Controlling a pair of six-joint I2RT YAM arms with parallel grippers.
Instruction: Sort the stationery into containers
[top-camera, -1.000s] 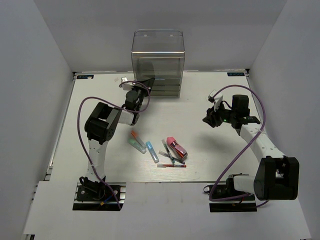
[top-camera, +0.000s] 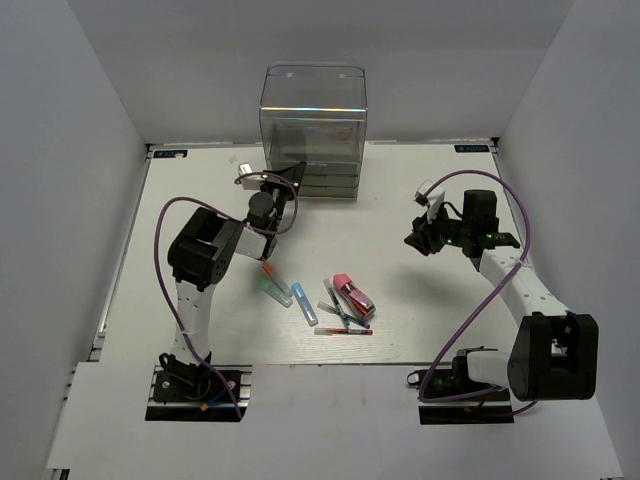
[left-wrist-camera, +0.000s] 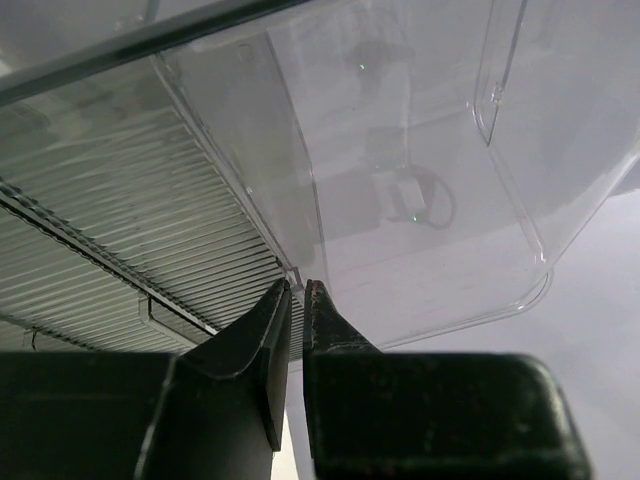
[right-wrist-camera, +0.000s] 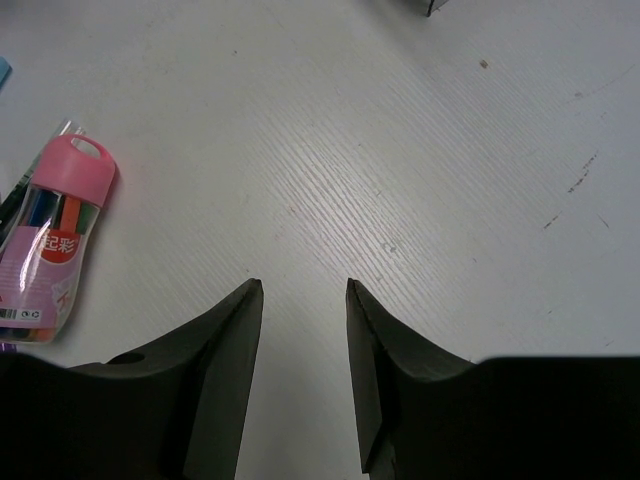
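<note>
A clear stacked organizer (top-camera: 313, 120) stands at the back centre. My left gripper (top-camera: 295, 170) is at its front left; in the left wrist view its fingers are shut against the clear plastic, and what is between them is hard to see. My right gripper (top-camera: 418, 238) stands part open above bare table at the right, with nothing between its fingers. A pink-capped marker bottle (right-wrist-camera: 65, 230) lies at the front middle, among loose pens (top-camera: 343, 331). A blue case (top-camera: 304, 304), a green one (top-camera: 273, 292) and an orange-ended item (top-camera: 270, 272) lie to its left.
The white table (top-camera: 400, 180) is clear in the middle and at the back right. Grey walls (top-camera: 70, 200) border the sides and back. Purple cables loop over both arms.
My left gripper and the organizer have shifted very slightly to the left. The right arm and the stationery have not visibly moved.
</note>
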